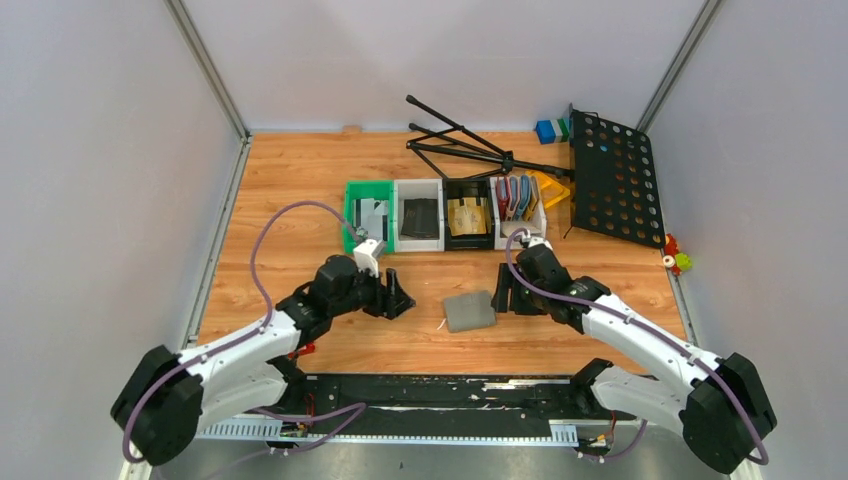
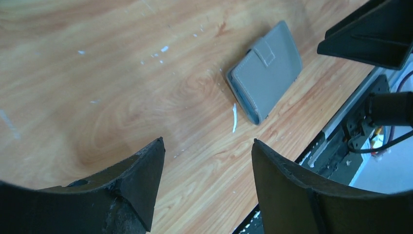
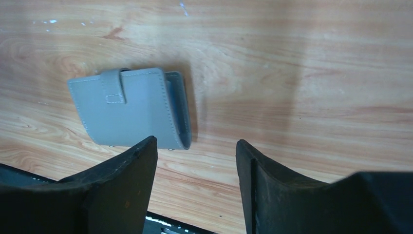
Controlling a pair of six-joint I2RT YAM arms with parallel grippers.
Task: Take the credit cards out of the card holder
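Observation:
The grey card holder (image 1: 469, 312) lies flat on the table between my two grippers. Its strap and stitched cover show in the right wrist view, where the holder (image 3: 131, 109) gapes a little along its right side; any cards inside are mostly hidden. From the left wrist view the holder (image 2: 268, 70) sits beyond the fingers, up and to the right. My left gripper (image 1: 396, 298) is open to the left of it, apart from it. Just right of the holder, my right gripper (image 1: 507, 292) is open too, its fingers (image 3: 131, 180) empty.
Along the back stand a green bin (image 1: 369, 190) with cards, a white bin (image 1: 417, 187) with a dark item, a black bin (image 1: 467, 240) and another bin with several pens or tools. A black stand (image 1: 615, 175) occupies the back right. A red item lies at the table's front left, by my left arm.

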